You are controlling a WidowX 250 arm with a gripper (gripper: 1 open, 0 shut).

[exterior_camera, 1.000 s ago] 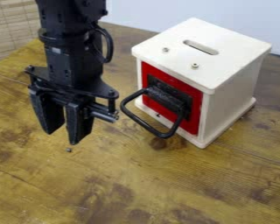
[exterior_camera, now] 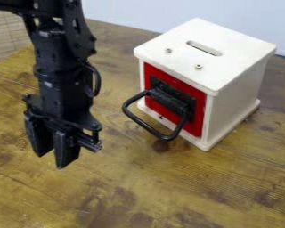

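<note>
A white box (exterior_camera: 228,62) with a slot and two screws on top stands right of centre. Its red front (exterior_camera: 199,125) carries a black fitting and a black loop handle (exterior_camera: 142,120) that sticks out to the left. My gripper (exterior_camera: 53,145) hangs at the left of the view, pointing down, apart from the handle. Whether its fingers are open or shut is hard to make out.
The wooden table (exterior_camera: 133,196) is bare in the foreground and to the right of the box. A woven mat (exterior_camera: 4,36) lies at the upper left, and a white surface is behind the box.
My gripper has moved left and a little down in the view, farther from the handle and box. The box looks unchanged.
</note>
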